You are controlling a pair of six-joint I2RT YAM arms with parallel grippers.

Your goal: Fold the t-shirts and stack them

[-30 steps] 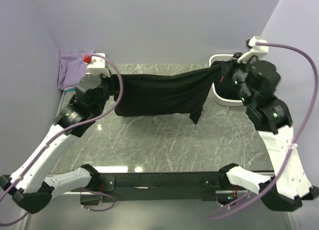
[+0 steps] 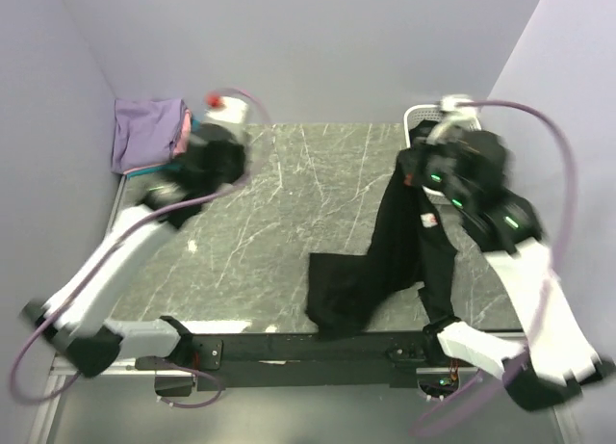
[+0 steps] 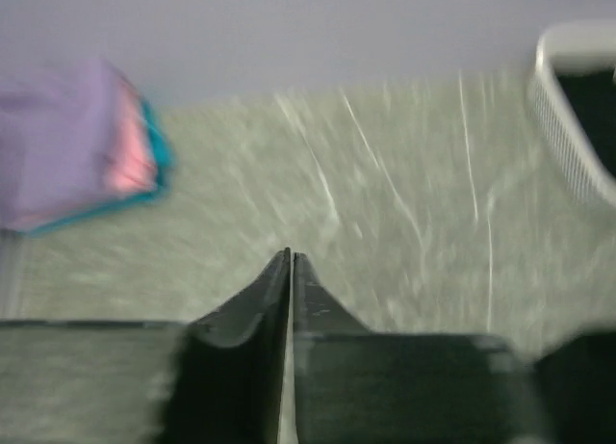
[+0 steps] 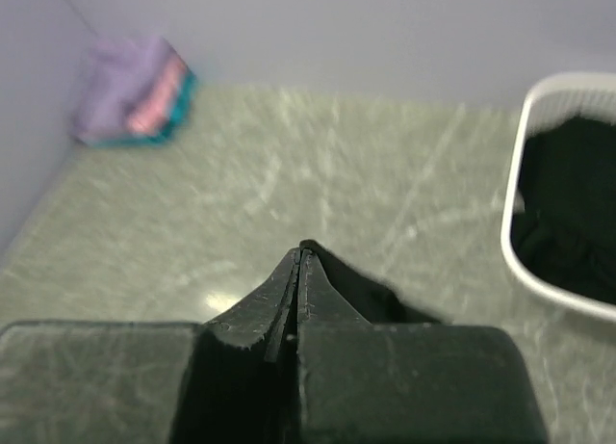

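A black T-shirt (image 2: 390,251) hangs down from my right gripper, which is shut on a bit of its cloth. Its lower part spreads over the table front, right of the middle, and a small pale label shows on it. In the right wrist view, dark cloth (image 4: 361,288) shows just behind the fingertips. My left gripper is over the table's left side, blurred in the top view. Its fingertips are practically together, and no cloth shows between them. A folded stack, purple on top with pink and teal below (image 2: 144,136), lies at the back left.
At the back right stands a white basket (image 2: 415,114) with more black cloth (image 4: 575,189) inside, partly behind my right arm. The marble table (image 2: 289,203) is otherwise bare across the middle and left. Walls close in the back and sides.
The shirt was stretched between both grippers; now it hangs from the right one alone. Both grippers came inward. The left one has lost the cloth.
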